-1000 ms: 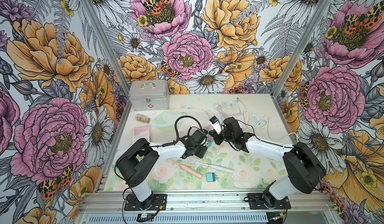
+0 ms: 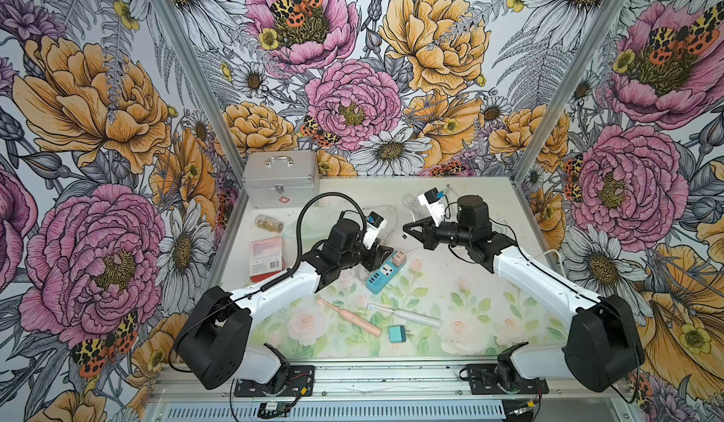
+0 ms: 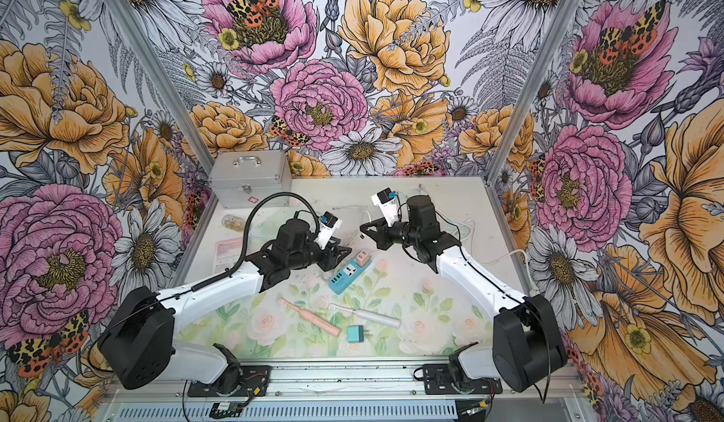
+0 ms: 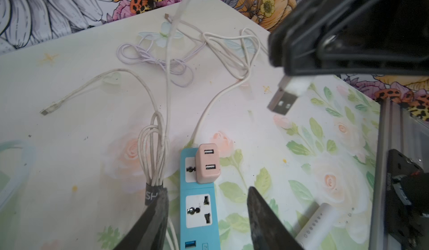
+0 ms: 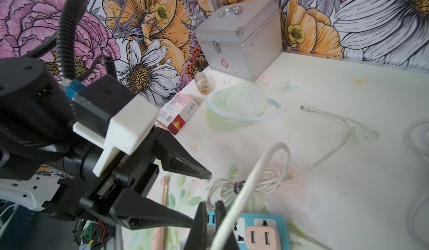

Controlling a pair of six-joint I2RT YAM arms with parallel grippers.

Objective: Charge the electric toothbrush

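My right gripper (image 2: 409, 232) is shut on a white USB cable, whose plug (image 4: 286, 95) hangs from its fingertips. My left gripper is open above the blue power strip (image 4: 198, 212), with nothing between its fingers. A pink two-port USB adapter (image 4: 207, 162) sits on the strip's far end. A coiled white cable with a black tie (image 4: 152, 192) lies beside the strip. Pink (image 2: 354, 320) and white (image 2: 414, 318) toothbrushes lie near the front edge, with a teal charger block (image 2: 396, 333) beside them.
A silver case (image 5: 239, 44), small bottle (image 5: 202, 82) and red-white box (image 5: 177, 112) stand at the left back. Loose cables (image 4: 156, 61) lie across the back of the table. The front right is mostly clear.
My grippers have moved apart from over the power strip and upward, the right one back to the right with the cable, the left one to the left, uncovering the strip and pink adapter.
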